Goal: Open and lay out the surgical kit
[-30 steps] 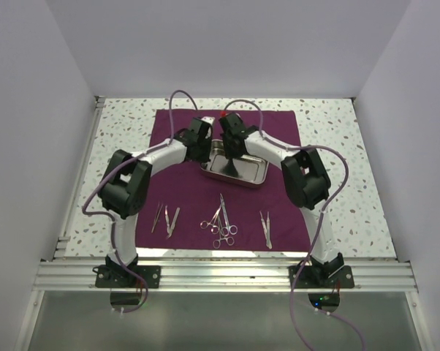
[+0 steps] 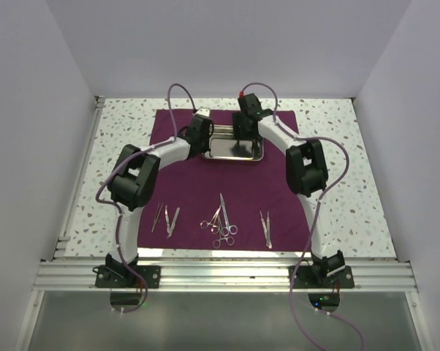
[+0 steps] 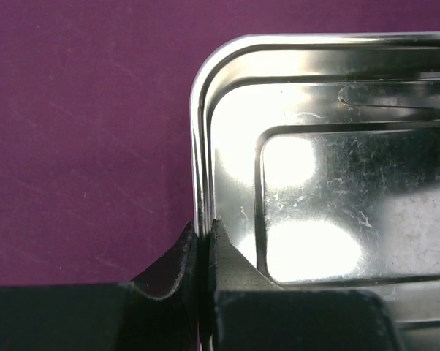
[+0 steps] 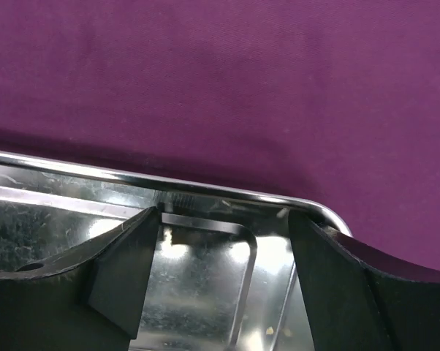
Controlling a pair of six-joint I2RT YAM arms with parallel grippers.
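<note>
A shiny metal tray (image 2: 231, 158) lies on the purple cloth near its far edge. My left gripper is shut on the tray's left rim, which runs between its fingers. Over the tray's far right part, my right gripper stands open, with the rim and corner showing beyond its fingers and nothing clamped. In the left wrist view, one thin shape (image 3: 395, 107) lies along the tray's far side; I cannot tell what it is. Toward the near edge of the cloth lie scissor-like tools (image 2: 220, 223), slim instruments (image 2: 172, 221) at left and a pair (image 2: 267, 230) at right.
The purple cloth (image 2: 198, 186) is bare between the tray and the row of instruments. Speckled table (image 2: 351, 197) borders the cloth on both sides and stays clear. A grey wall (image 2: 227, 51) rises behind the table.
The tray has moved toward the far edge and straightened, with my left gripper on its rim. My right gripper has shifted rightward across the tray. The instruments have stayed put.
</note>
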